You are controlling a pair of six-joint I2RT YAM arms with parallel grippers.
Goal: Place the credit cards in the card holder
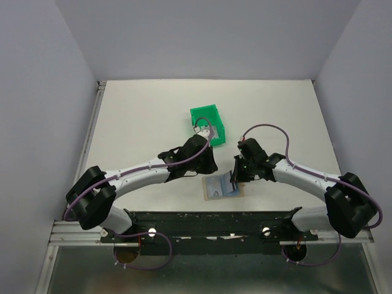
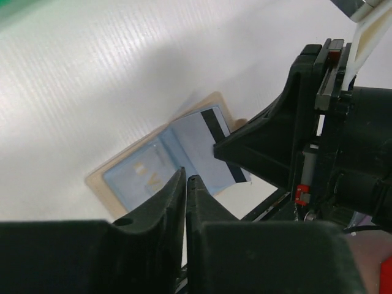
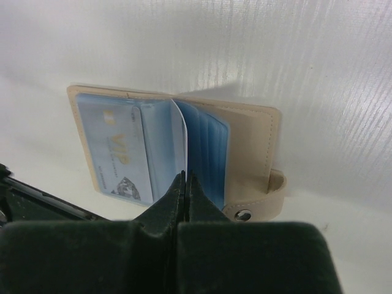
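Note:
The open card holder (image 1: 214, 187) lies on the table, with blue sleeves and a gold VIP card (image 3: 119, 153) in one of them. My right gripper is shut at the holder, at a thin standing sleeve edge (image 3: 180, 128) near its middle; whether it grips that edge is unclear. My left gripper (image 1: 211, 168) hangs above and just behind the holder; in the left wrist view its fingertips are close together, with no card seen between them.
A green box (image 1: 206, 113) with pale cards inside stands behind the holder. The table (image 1: 135, 110) is clear on both sides.

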